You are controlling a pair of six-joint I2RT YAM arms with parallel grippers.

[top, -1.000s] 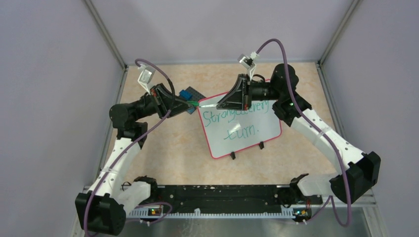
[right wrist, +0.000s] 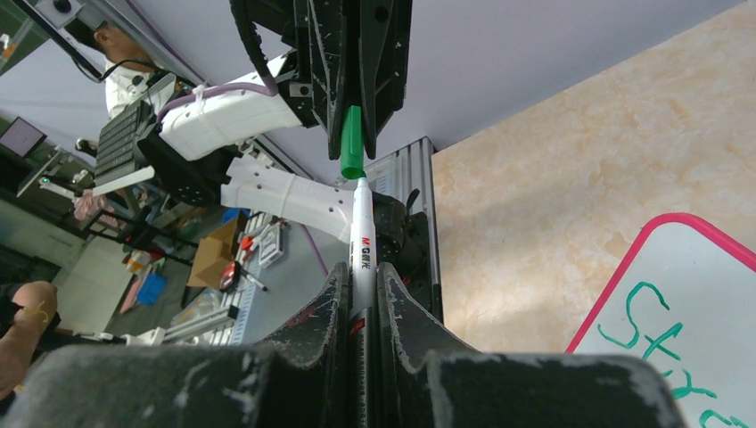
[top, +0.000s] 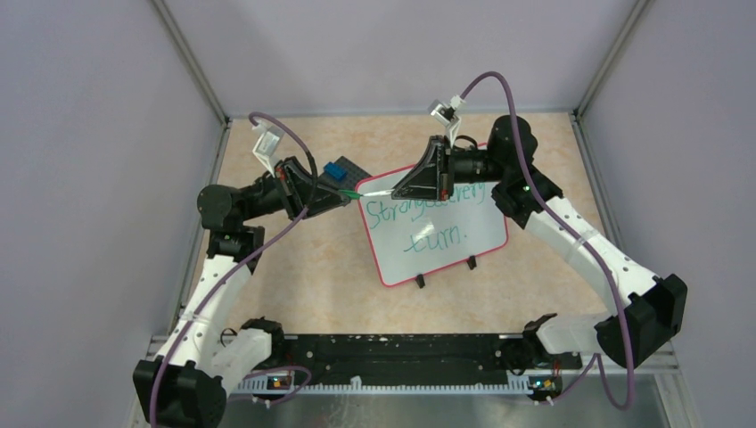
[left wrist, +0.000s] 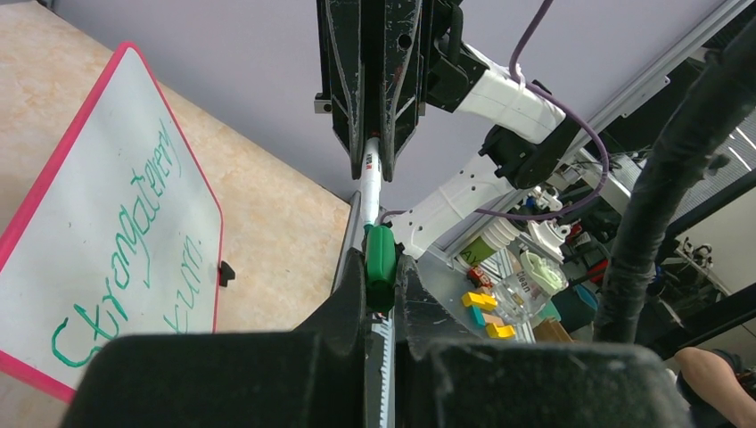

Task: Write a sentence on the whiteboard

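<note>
The whiteboard [top: 397, 250], pink-rimmed, bears green handwriting in two lines; "Strong" and "turn." are legible, and my right arm covers part of the top line. Above its upper left corner the two grippers face each other. My left gripper [top: 346, 196] is shut on a green cap [left wrist: 381, 266]. A white marker [right wrist: 363, 234] is held in my right gripper [top: 394, 193], shut around its barrel. The marker's tip end points at the cap's open end and meets it in the right wrist view; whether the tip is inside cannot be told.
Behind the left gripper lies a dark grey block [top: 355, 169] with a blue piece [top: 334, 170] on it. Black feet [top: 420, 281] hold the board's lower edge. Bare table [top: 312, 276] stretches left of the board.
Over the last second my left gripper has shifted slightly down and right with the cap, toward the marker. The right arm is nearly still, and the writing is unchanged.
</note>
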